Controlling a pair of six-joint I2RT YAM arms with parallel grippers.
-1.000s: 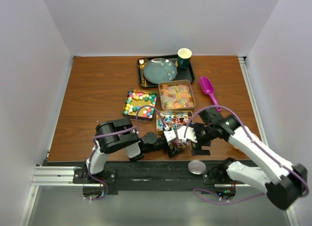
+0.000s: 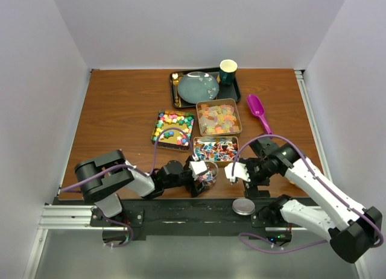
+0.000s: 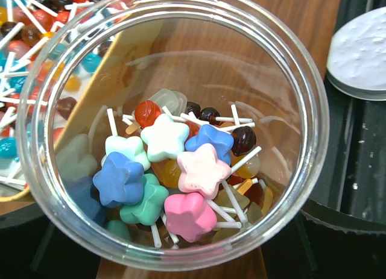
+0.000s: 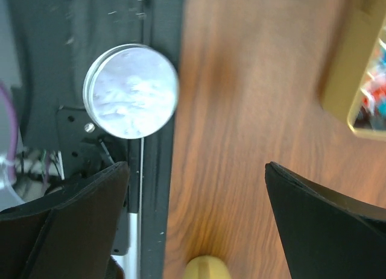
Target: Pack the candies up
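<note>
A clear round jar (image 3: 181, 62), lidless, holds star-shaped candies (image 3: 202, 170), lollipops with white sticks and some gummies at its bottom. My left gripper (image 2: 198, 180) stands wide open around the jar, one finger (image 3: 48, 249) on each side; whether both touch it I cannot tell. My right gripper is open and empty over bare wood, right of the jar in the top view. The silver lid (image 2: 243, 206) lies on the dark front rail. Behind the jar is a box of lollipops (image 2: 216, 150); further back are boxes of star candies (image 2: 175, 119) and gummies (image 2: 218, 117).
A dark tray (image 2: 177, 98) at the back carries a grey-green plate (image 2: 198, 87) and a green cup (image 2: 227, 72). The purple scoop (image 2: 256, 107) lies at the right. A yellow item (image 4: 206, 268) shows near my right gripper. The table's left side is clear.
My left gripper and the jar have moved left, away from my right gripper. The right arm has shifted slightly right, opening a gap between the two. The boxes and lid have not moved.
</note>
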